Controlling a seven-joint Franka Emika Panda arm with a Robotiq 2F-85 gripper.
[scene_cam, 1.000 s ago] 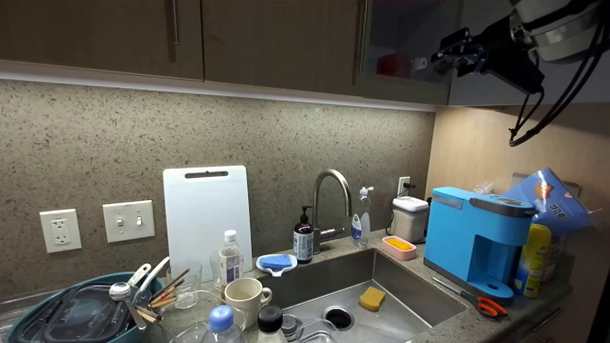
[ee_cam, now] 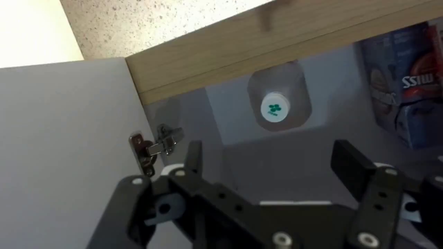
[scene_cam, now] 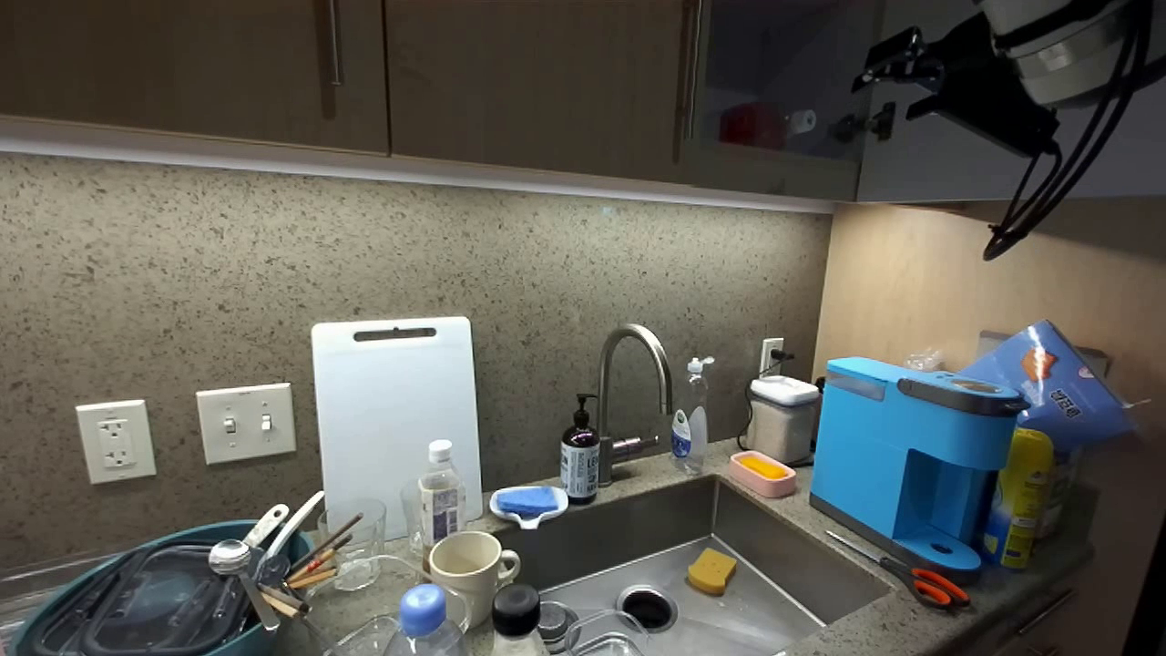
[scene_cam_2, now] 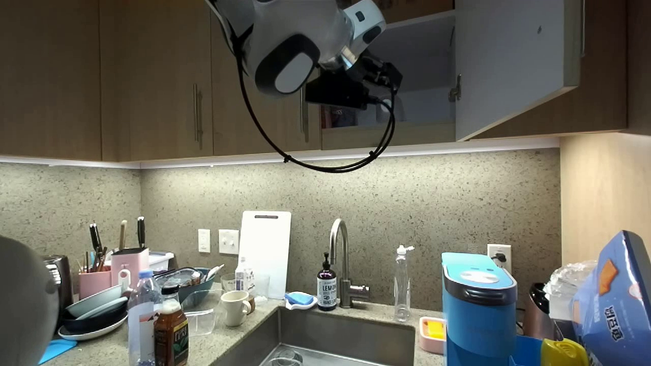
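Observation:
My gripper is open at the cabinet's mouth, with empty space between its two spread fingers. Inside the cabinet, a clear container with a white cap bearing a green mark lies or stands on the shelf; which, I cannot tell. It is beyond the fingertips, apart from them. The same cap shows dimly in exterior view 1, left of the gripper. From exterior view 2, the arm hides most of the gripper, and the cabinet's open door stands to its right.
A blue and red box occupies the cabinet's other side. The door hinge is close to one finger. Below are a sink with a yellow sponge, a faucet, a blue coffee machine and a crowded left counter.
In exterior view 1 my gripper has shifted right and slightly up, away from the white cap, and its tilt has changed. Its cables have swung along. Things on the counter have not moved.

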